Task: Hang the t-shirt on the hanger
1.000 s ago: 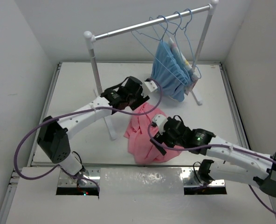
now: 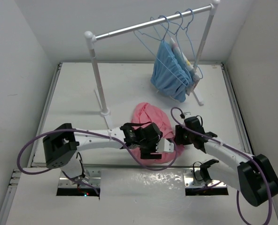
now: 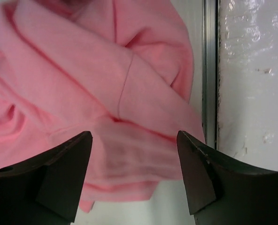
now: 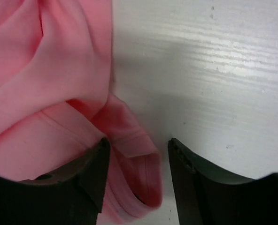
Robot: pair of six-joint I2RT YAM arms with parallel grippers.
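Note:
A pink T-shirt [image 2: 148, 115] lies crumpled on the white board [image 2: 68, 93]. My left gripper [image 2: 148, 149] is low over its front part, open; in the left wrist view pink cloth [image 3: 115, 84] spreads beneath both fingertips. My right gripper [image 2: 180, 138] hovers at the shirt's right edge, open; in the right wrist view a folded pink edge [image 4: 134, 136] lies between and below the fingers. Blue wire hangers [image 2: 146, 44] hang on the rail [image 2: 125, 30] at the back, some carrying a blue garment [image 2: 167, 75] and a light patterned one.
The rack's left post [image 2: 97, 82] stands behind my left arm. Free board shows at the back left and to the right of the shirt. A metal edge [image 3: 209, 70] runs along the board's front, beside the cloth.
My left gripper has come down and forward from the back part of the shirt to its front. My right gripper has shifted right to the shirt's edge.

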